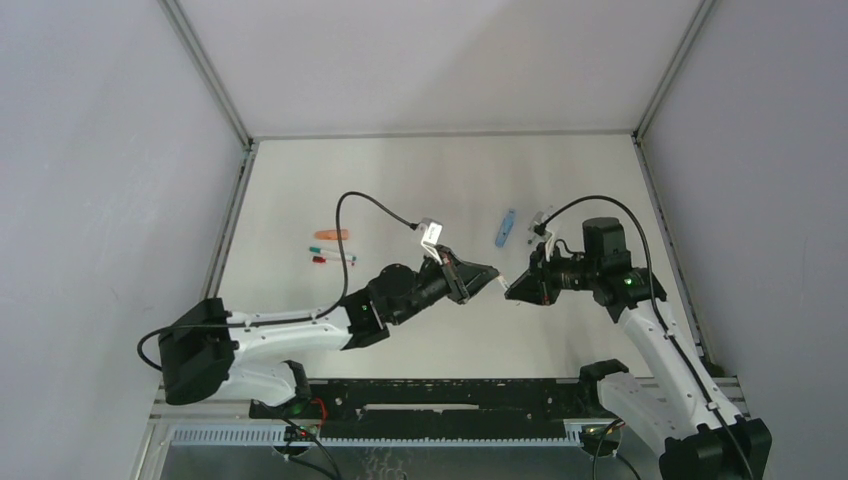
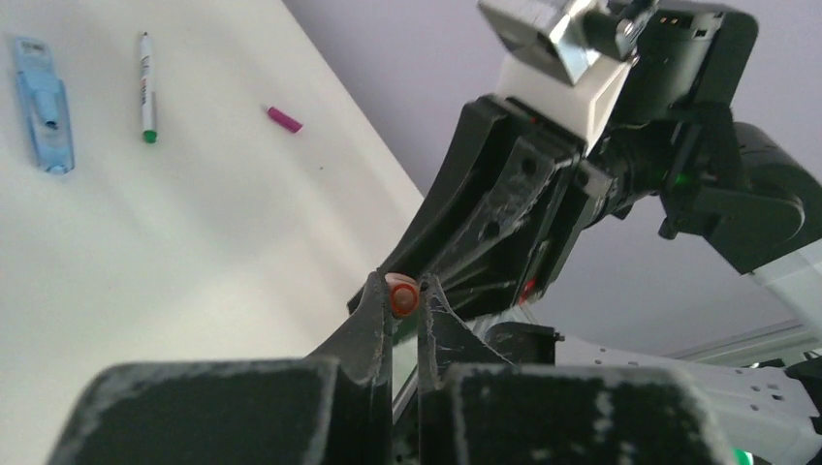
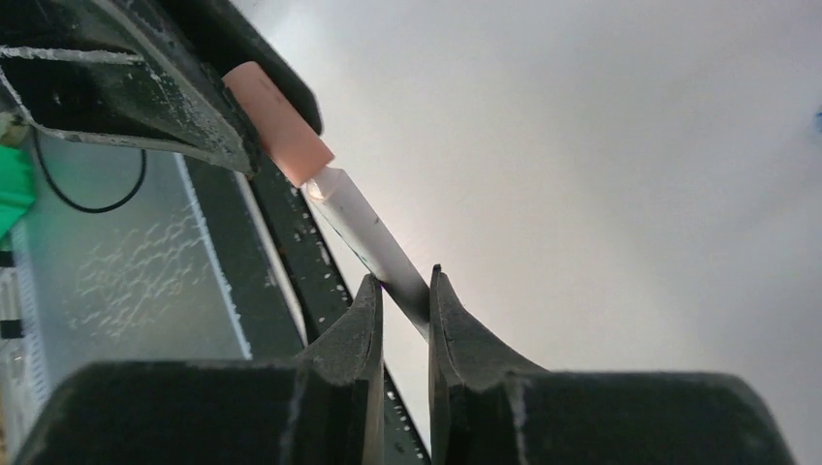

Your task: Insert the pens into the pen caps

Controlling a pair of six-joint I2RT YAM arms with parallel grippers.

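An orange cap (image 3: pixel 281 126) is gripped between the fingers of my left gripper (image 1: pixel 496 273); its round end (image 2: pixel 403 298) faces the left wrist camera. From the cap's mouth a white pen (image 3: pixel 373 237) runs slantwise down to my right gripper. Pen and cap are in line and meet; how deep the pen sits inside cannot be told. The right fingers stand a little apart, with the pen passing between the fingertips and its rear part hidden behind one finger. Both grippers are close together above the table.
A blue object (image 2: pixel 44 107), a green-ended pen (image 2: pixel 147 87) and a purple cap (image 2: pixel 284 119) lie on the right side. At the left are an orange piece (image 1: pixel 331 234), a green-ended marker (image 1: pixel 333 252) and a red-ended marker (image 1: pixel 333 261). The front middle is clear.
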